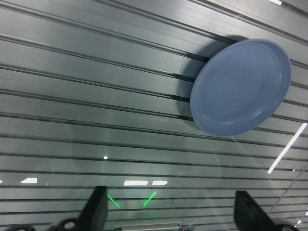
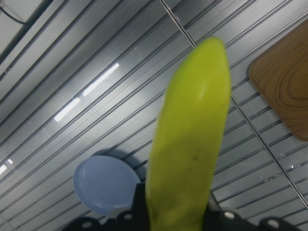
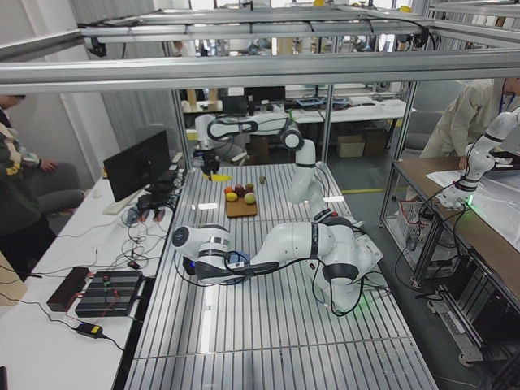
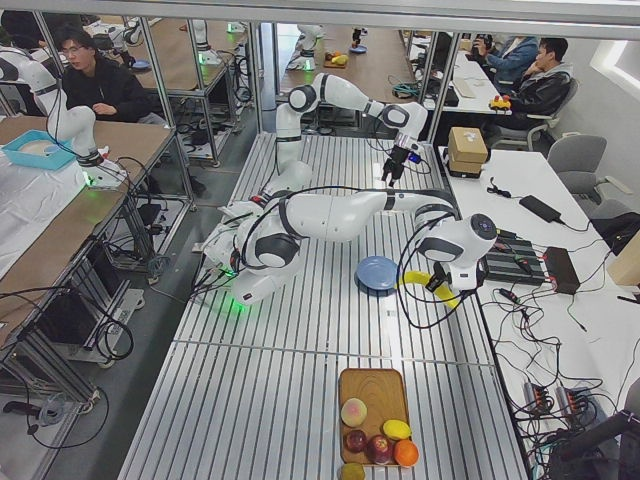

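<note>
My right gripper, over the table's far-left edge in the camera left view, is shut on a yellow banana, which fills the middle of the right wrist view. My left gripper is open, high above the slatted table, with nothing between its fingers. A blue plate lies empty below it, also visible in the right wrist view. A wooden tray holds several fruits: a pale peach, a lemon, an orange and dark red fruits.
A white desk with a monitor, cables and black boxes runs along the side of the slatted table. The table around the plate and tray is largely clear. Metal frame beams stand overhead and at the corners.
</note>
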